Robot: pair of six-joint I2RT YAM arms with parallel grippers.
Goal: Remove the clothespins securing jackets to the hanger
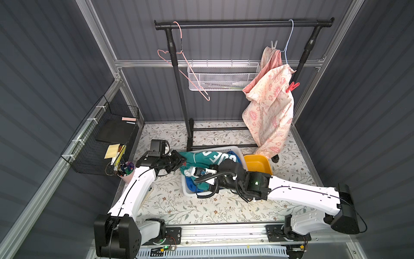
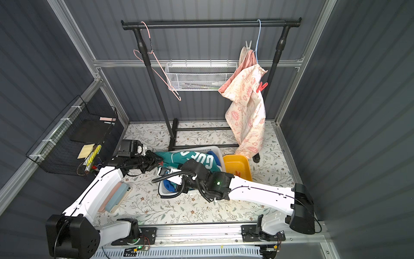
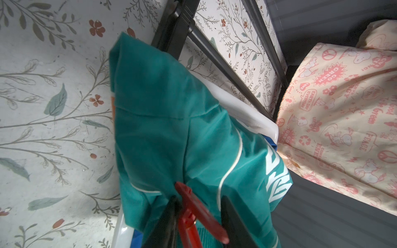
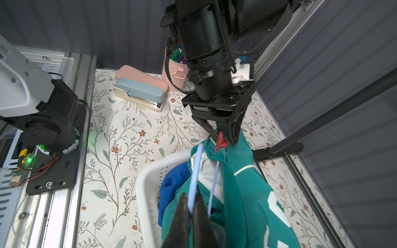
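A teal jacket with white lettering lies in a white basket. A red clothespin sits at the jacket between the fingers of my left gripper; whether they press on it I cannot tell. My right gripper is shut on a light blue plastic hanger that runs into the jacket. Another red clothespin and a grey one are on pink patterned garments hanging from the black rack at the right.
An orange tray stands right of the basket. A pink hanger hangs on the rack. A wire basket with stationery is at the left, and staplers lie on the table.
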